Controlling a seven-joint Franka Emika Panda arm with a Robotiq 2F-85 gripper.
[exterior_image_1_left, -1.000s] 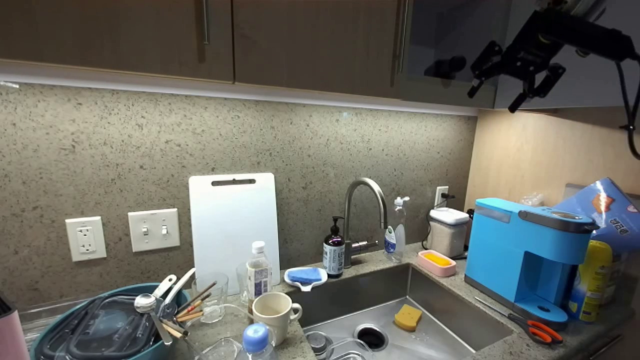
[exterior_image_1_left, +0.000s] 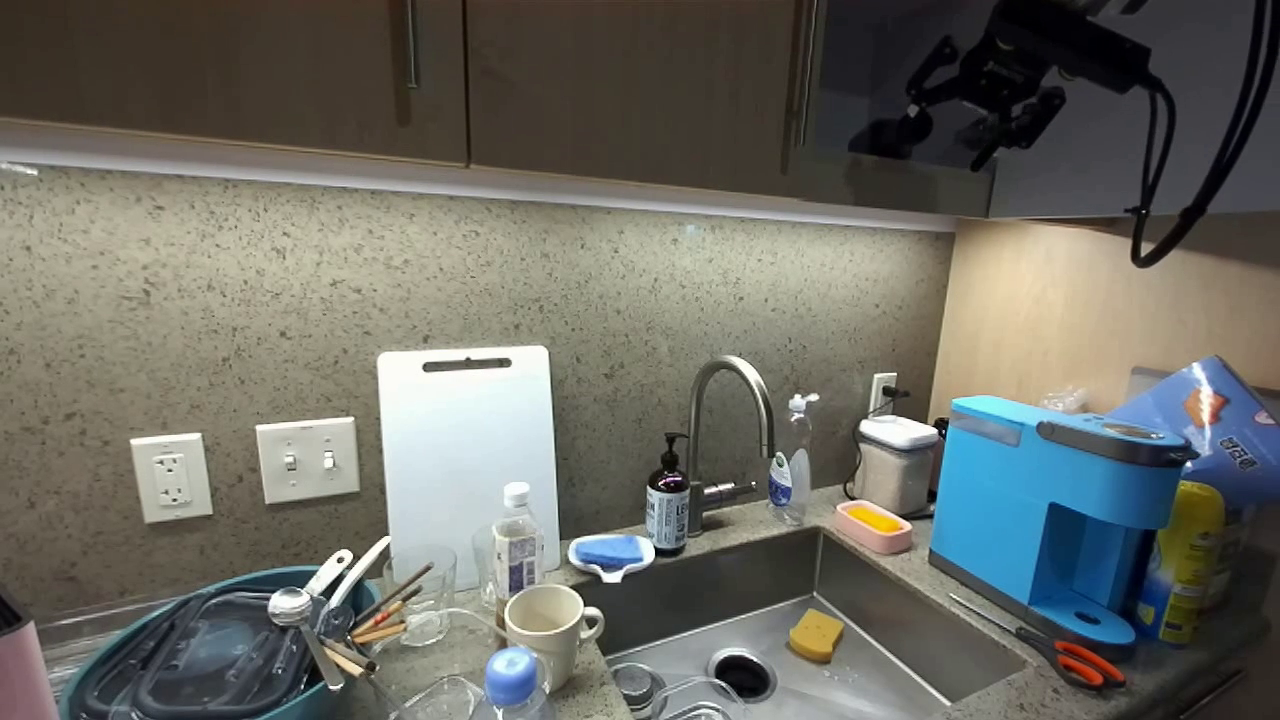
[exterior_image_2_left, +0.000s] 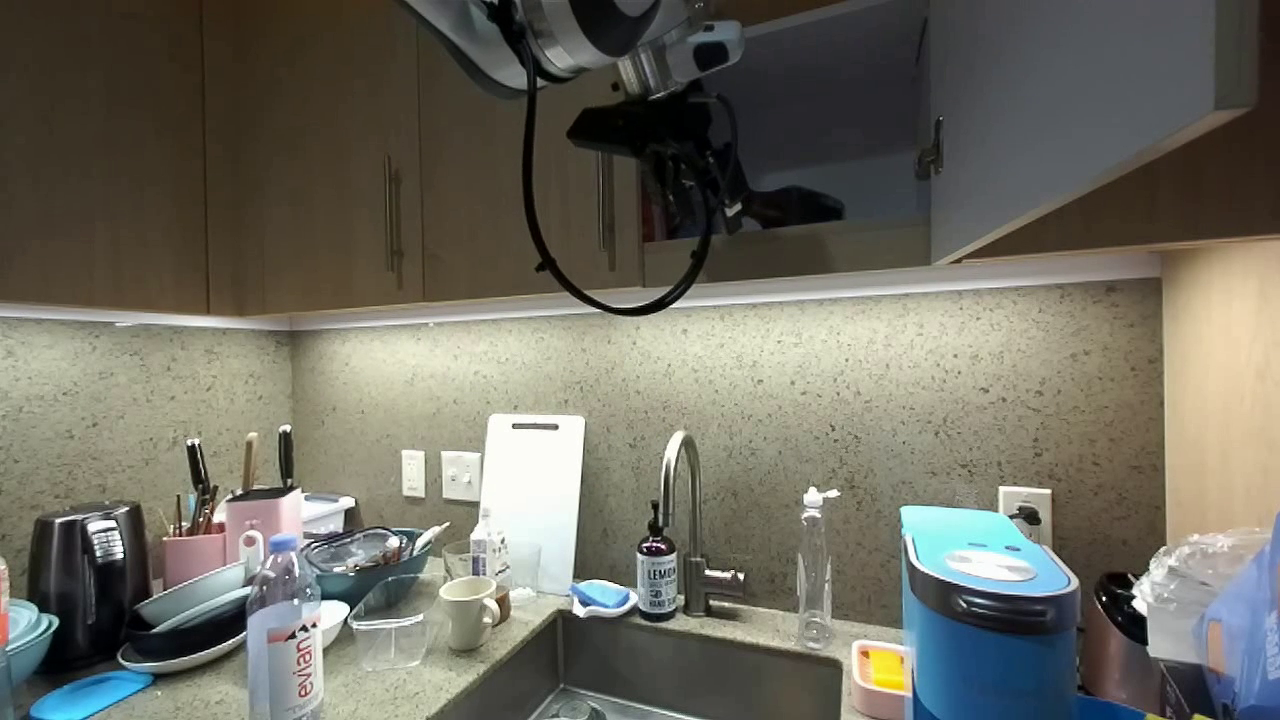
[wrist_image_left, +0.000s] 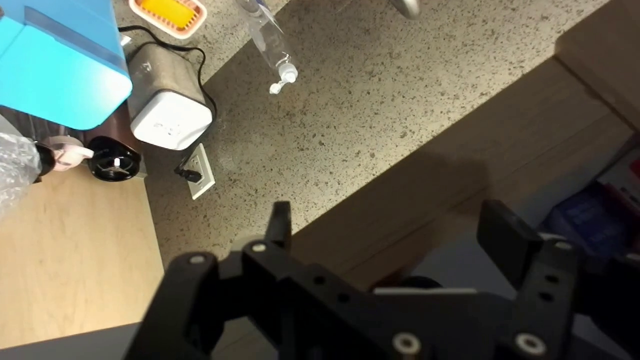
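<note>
My gripper (exterior_image_1_left: 951, 142) is open at the upper cabinet, high above the counter, with its fingers spread. In the wrist view the same gripper has a wide gap between its fingertips and nothing held there. A dark rounded object (exterior_image_1_left: 882, 138) lies on the cabinet's bottom shelf. In exterior view 1 one finger overlaps its edge; whether they touch I cannot tell. Exterior view 2 shows this dark object (exterior_image_2_left: 797, 206) beside the gripper, which is partly hidden by its own mount and cable. Part of a dark item (wrist_image_left: 420, 282) shows behind the gripper's body in the wrist view.
The cabinet door (exterior_image_2_left: 1080, 120) stands open to the right of the arm. Boxes (wrist_image_left: 591, 219) sit inside the cabinet. Below are a blue coffee machine (exterior_image_1_left: 1020, 480), a sink (exterior_image_1_left: 876, 600), a faucet (exterior_image_1_left: 696, 444) and a clear bottle (exterior_image_2_left: 815, 576). Open air separates the gripper from the counter.
In exterior view 1 my gripper has moved left and a little up, from beside the dark object to overlapping its edge. It was open before and still is. The counter items look unchanged.
</note>
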